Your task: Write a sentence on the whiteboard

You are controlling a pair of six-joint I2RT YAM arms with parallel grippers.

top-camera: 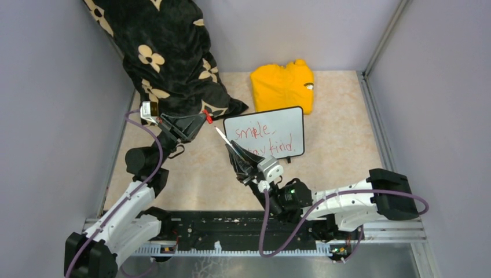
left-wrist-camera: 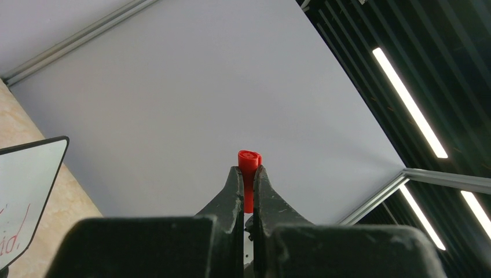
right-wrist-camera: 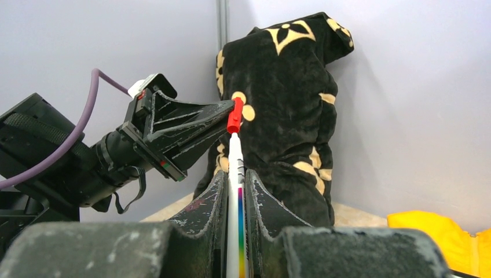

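My left gripper is shut on a small red marker cap, which sticks out beyond its fingertips. Pinched in my shut right gripper is a white marker with a coloured stripe, its tip bare. In the right wrist view the tip appears right under the cap; from above, a small gap parts them. The whiteboard lies behind my right gripper. Red handwriting reads "smile," on top and ends in "kind" below, the start of that lower line partly hidden by the gripper.
A yellow folded cloth rests behind the board. The dark flower-patterned blanket stands at the back left, close behind the left gripper. Free tabletop lies right of the board.
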